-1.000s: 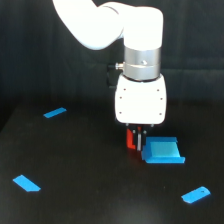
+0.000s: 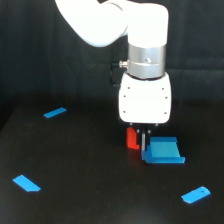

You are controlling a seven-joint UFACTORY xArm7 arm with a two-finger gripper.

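The gripper (image 2: 142,137) of the white arm points down at the front of a red object (image 2: 133,137), which it partly hides. Directly to the right sits a light blue open tray or box (image 2: 166,157). The fingers are small and dark in this view, and whether they are apart or closed on something cannot be made out.
Blue tape strips lie on the dark table (image 2: 90,170) at the back left (image 2: 55,112), front left (image 2: 26,183) and front right (image 2: 196,194). The left and front of the table are otherwise clear.
The arm and gripper have shifted slightly to the right, toward the blue tray. More of the red object's left part shows beside the fingers.
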